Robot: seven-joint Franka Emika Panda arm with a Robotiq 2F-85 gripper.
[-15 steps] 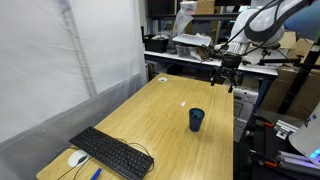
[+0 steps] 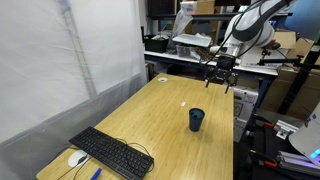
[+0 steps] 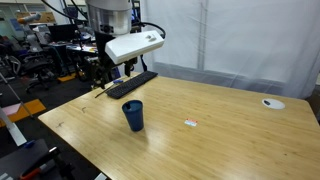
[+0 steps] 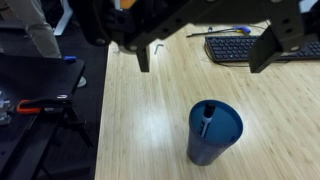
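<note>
A dark blue cup stands upright on the wooden table. Inside it, in the wrist view, a dark marker with a pale band leans against the wall. My gripper is open, its two fingers wide apart with nothing between them. It hangs above the table, clear of the cup; in the wrist view the cup appears below and between the fingers, towards the right one. From the second exterior side, the cup shows below the raised arm.
A black keyboard with its cable, a mouse and a blue pen lie at the table's near left. A small white piece and a white round item rest elsewhere. Much of the tabletop is bare.
My wrist and gripper have shifted and turned slightly in exterior view 1, and the fingers stand at a different angle. The cup and other table items are where they were.
</note>
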